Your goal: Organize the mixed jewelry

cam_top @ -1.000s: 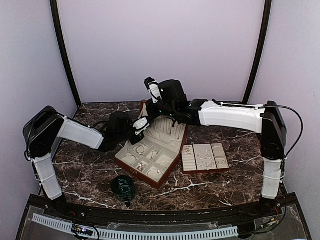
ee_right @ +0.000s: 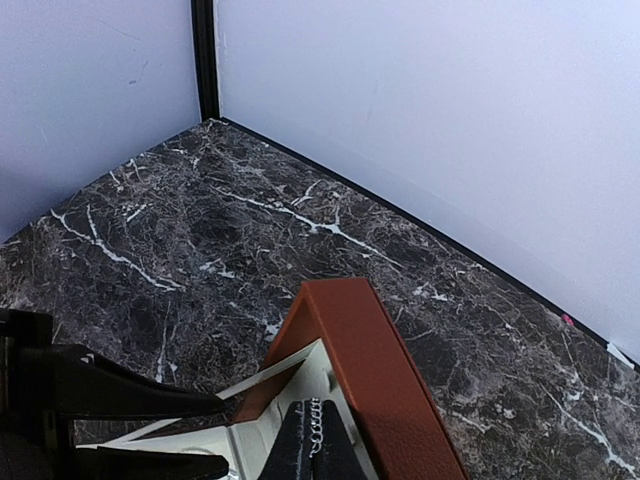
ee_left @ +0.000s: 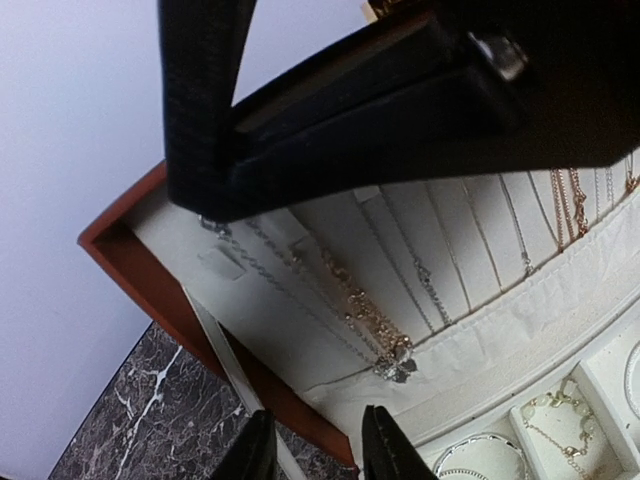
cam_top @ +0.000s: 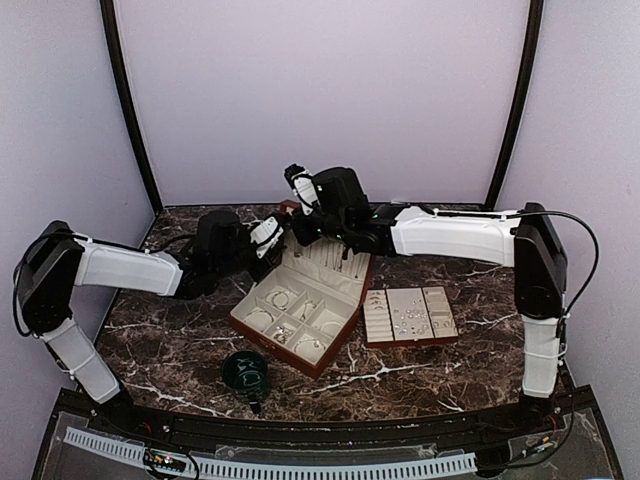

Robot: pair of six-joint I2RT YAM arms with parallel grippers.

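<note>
The jewelry box [cam_top: 239, 315] stands open, bracelets and other pieces in its compartments. Necklaces [ee_left: 420, 270] hang in rows inside its raised lid [ee_left: 115, 232]. My left gripper is part open below the hanging necklaces, nothing visible between its fingers. My right gripper is at the lid's top corner, shut, with a thin silver chain showing at its fingertips; whether it grips the chain is unclear. The right gripper's dark body covers the top of the left wrist view. A tray [cam_top: 408, 340] of rings and small pieces lies to the right.
A dark green cup [cam_top: 245, 372] with a handle stands in front of the box. The marble table [cam_top: 480, 380] is clear at front right and at back left. White walls enclose the back and sides.
My left gripper has risen toward the lid, away from the compartments. My right arm moved slightly left and down since a second ago.
</note>
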